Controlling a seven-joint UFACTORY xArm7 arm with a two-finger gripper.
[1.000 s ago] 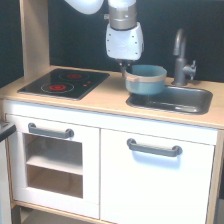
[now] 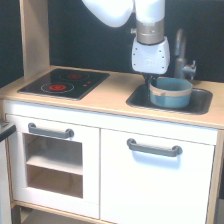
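Note:
A blue-grey pot [image 2: 171,98] is at the metal sink [image 2: 199,105], its lower part within the basin's outline. Whether its base touches the sink floor, I cannot tell. My gripper [image 2: 152,80] comes down from above at the pot's left rear edge. Its dark fingers are small and close together at the pot's rim or handle and appear shut on it. The white hand hides part of the space behind the pot, and the exact contact is hard to make out.
Behind the pot rises a dark faucet [image 2: 180,52]. A black stovetop [image 2: 65,83] with red-marked burners lies on the left of the wooden counter [image 2: 108,92], which is bare between stove and sink. White cabinet doors [image 2: 152,180] with dark handles are below.
The arm and the pot have moved right together and lower. The pot was above the counter at the sink's left edge and is now at the sink's basin.

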